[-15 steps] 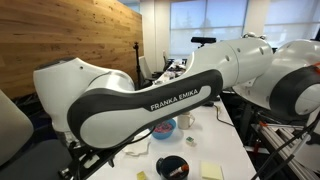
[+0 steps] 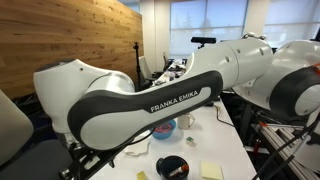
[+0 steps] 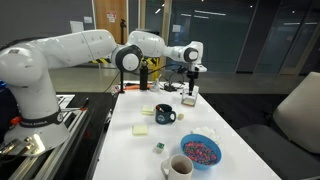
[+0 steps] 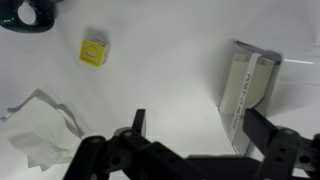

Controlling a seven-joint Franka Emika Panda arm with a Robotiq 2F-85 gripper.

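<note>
In the wrist view my gripper stands open, its two dark fingers wide apart with only bare white table between them. A grey and white box-like item with a printed strip [image 4: 246, 88] lies by the right finger, partly hidden by it. On the left are a small yellow block [image 4: 94, 52] and a crumpled white paper or cloth [image 4: 46, 132]. Part of a black mug [image 4: 28, 14] shows in the upper left corner. In exterior view 2 the gripper [image 3: 191, 88] points down at the table's far end; the first exterior view hides it behind the arm.
A blue bowl with reddish contents [image 3: 201, 149], a light cup [image 3: 177, 170], a small green-and-white block [image 3: 158, 148] and pale yellow pads [image 3: 140, 130] occupy the near part of the table. Black mug [image 3: 174, 112] stands mid-table. The right side of the white table is mostly free.
</note>
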